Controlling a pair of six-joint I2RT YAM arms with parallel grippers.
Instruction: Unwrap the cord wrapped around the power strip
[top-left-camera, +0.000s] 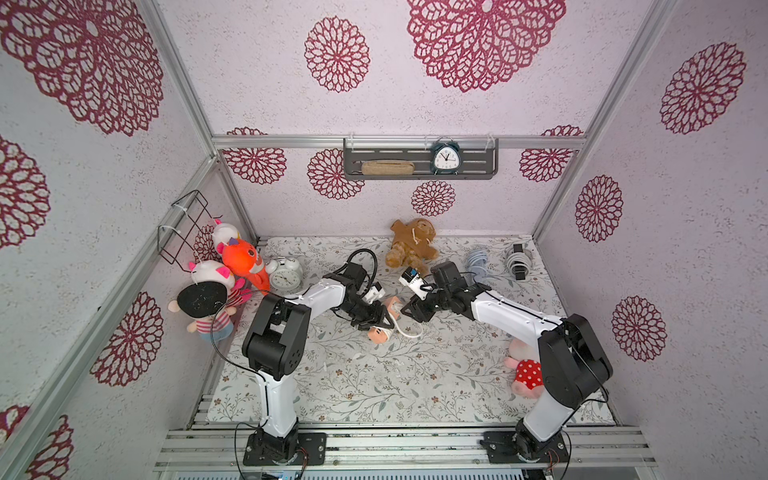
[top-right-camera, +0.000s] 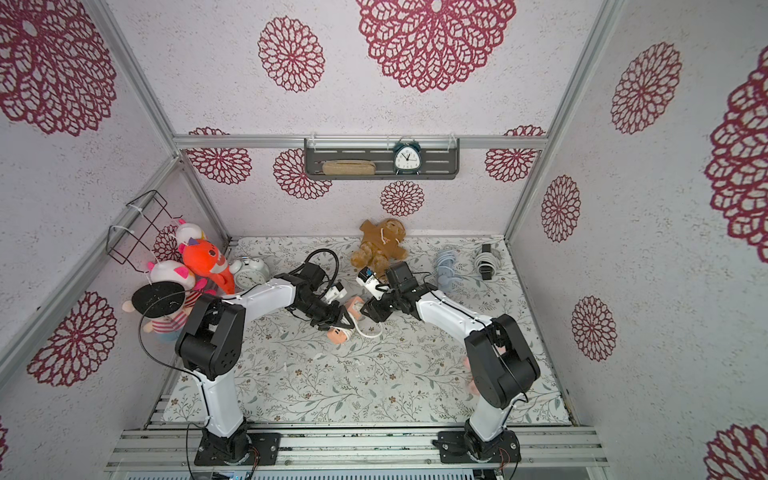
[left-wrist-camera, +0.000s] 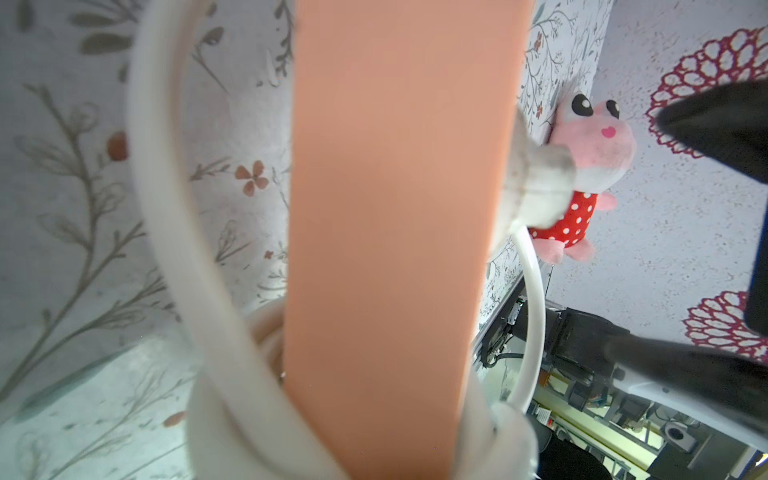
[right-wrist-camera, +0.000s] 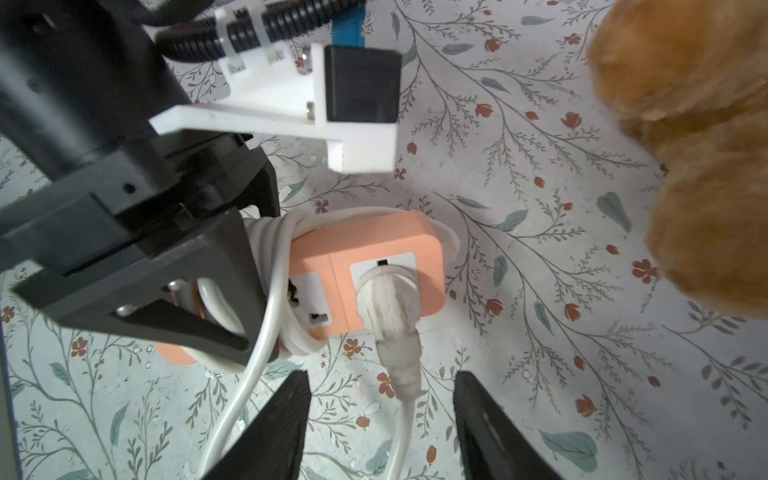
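Note:
A peach power strip (right-wrist-camera: 428, 264) is held up just above mid-table, white cord (right-wrist-camera: 276, 288) wound round its middle, with a plug (right-wrist-camera: 390, 312) in its end socket; a loose loop (top-left-camera: 412, 336) hangs to the right. My left gripper (top-left-camera: 379, 321) is shut on the wrapped power strip, which fills much of the left wrist view (left-wrist-camera: 384, 200). My right gripper stands open just right of it, its fingertips either side of the plug's cord, apart from each other.
A brown teddy (top-left-camera: 412, 240) lies behind; coiled cords (top-left-camera: 477, 264) and a wrapped strip (top-left-camera: 518, 262) at back right. A pink plush (top-left-camera: 528, 376) is front right, a white clock (top-left-camera: 285, 273) left. The front middle is clear.

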